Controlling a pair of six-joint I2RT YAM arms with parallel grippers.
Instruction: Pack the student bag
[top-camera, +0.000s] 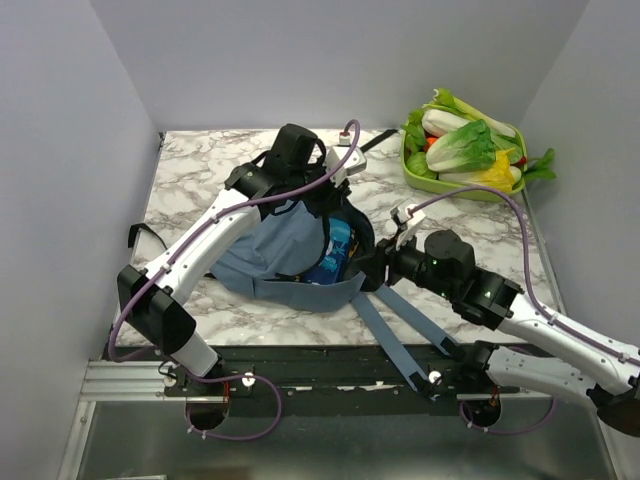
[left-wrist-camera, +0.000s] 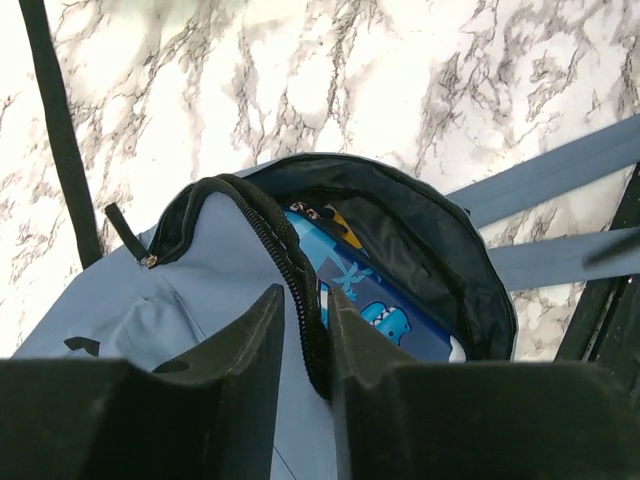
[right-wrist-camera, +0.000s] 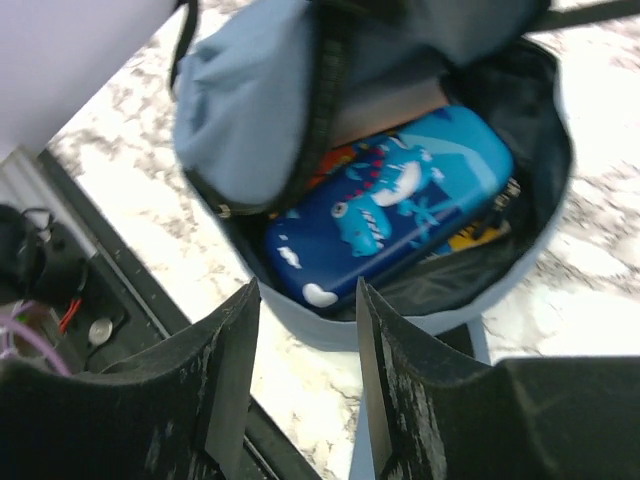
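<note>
The blue-grey student bag (top-camera: 265, 250) lies on the table with its mouth facing right. Inside the mouth sits a blue patterned case (right-wrist-camera: 400, 200), with something yellow and orange beside it. My left gripper is part open, its fingers on either side of the black zipper edge (left-wrist-camera: 285, 255) of the bag's upper flap; a gap shows between them. My right gripper stands open at the bag's lower opening rim (right-wrist-camera: 335, 335), nothing held between its fingers.
Two grey-blue straps (top-camera: 390, 340) run from the bag over the table's front edge. A green basket (top-camera: 430, 183) of vegetables stands at the back right. Bare marble table (top-camera: 470, 235) lies between the basket and the right arm.
</note>
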